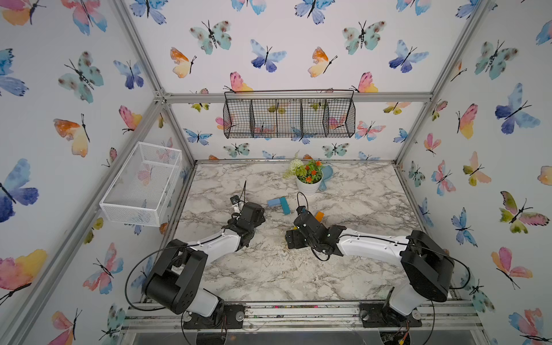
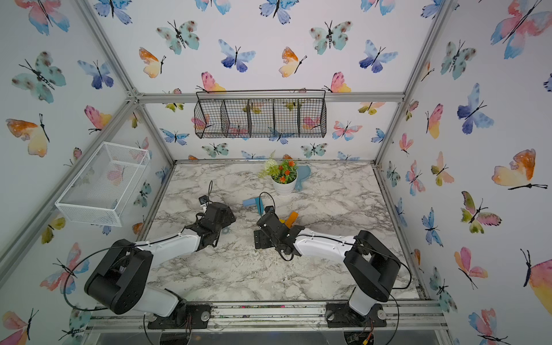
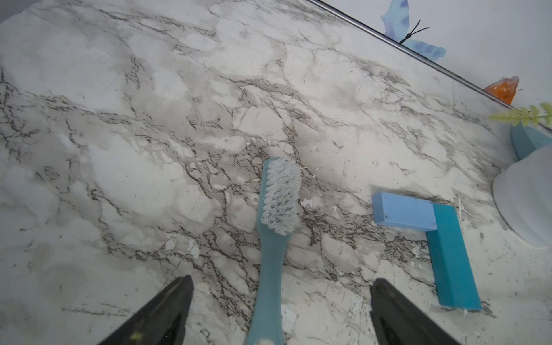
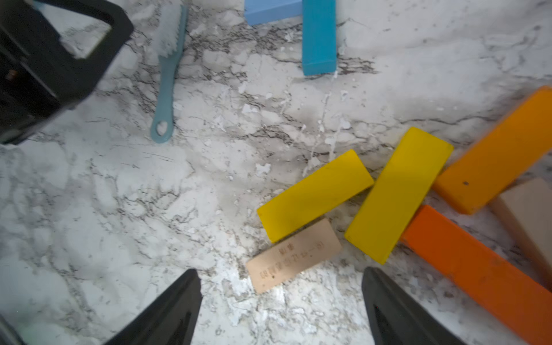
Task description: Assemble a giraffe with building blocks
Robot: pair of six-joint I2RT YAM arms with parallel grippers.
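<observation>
Both my grippers stand open and empty above the marble table. Below the left gripper lies a blue-grey brush (image 3: 271,258), its handle partly between the fingers in that view. The right gripper is over a wooden block (image 4: 294,255) with text printed on it. Just beyond that block are a yellow block (image 4: 315,195) and a second yellow block (image 4: 399,194). An orange block (image 4: 499,152), a red-orange block (image 4: 480,270) and a wooden block (image 4: 529,221) lie to their right. Farther back, a light blue block (image 3: 404,211) touches a teal block (image 3: 453,256).
A white flowerpot (image 1: 309,185) stands at the back, with a blue object (image 1: 326,174) behind it. A wire basket (image 1: 289,118) hangs on the back wall and a white basket (image 1: 141,184) on the left. The front of the table is clear.
</observation>
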